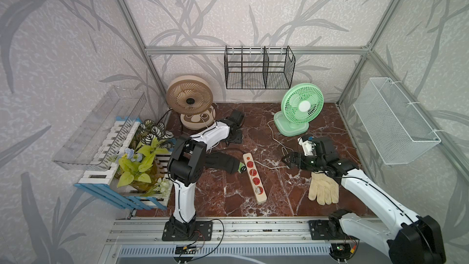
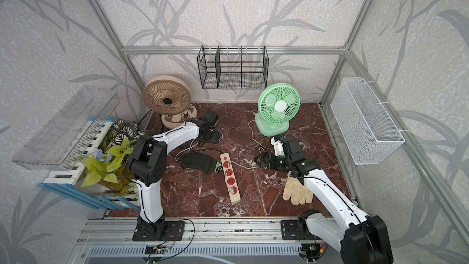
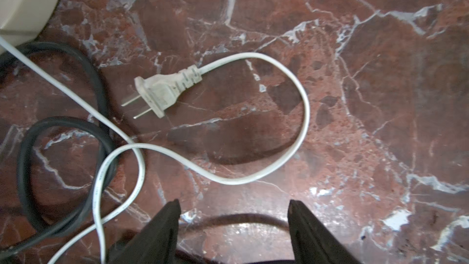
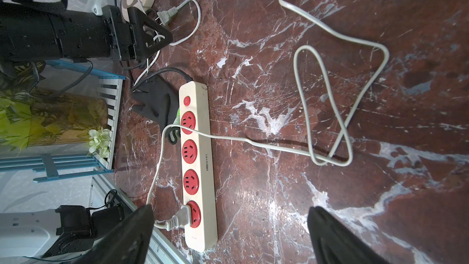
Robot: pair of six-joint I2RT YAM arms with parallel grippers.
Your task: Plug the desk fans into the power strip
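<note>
A white two-pin plug point(image 3: 163, 90) lies on the marble, its white cord looped around to the right; my left gripper is over it, open, with nothing between its fingers. The beige fan point(image 1: 189, 98) stands at the back left, the green fan point(image 1: 301, 105) at the back right. The power strip point(image 4: 207, 185) lies mid-table, with a white plug point(image 4: 179, 219) in its socket at the near end and that cord crossing the strip. My right gripper stands open above the table right of the strip, nothing between its fingers.
A black glove point(image 2: 195, 161) lies left of the strip, a cream glove point(image 1: 322, 188) at the front right, a planter with plants at the left. Wire baskets point(image 1: 259, 78) hang on the walls. Black cables lie beside the loose plug.
</note>
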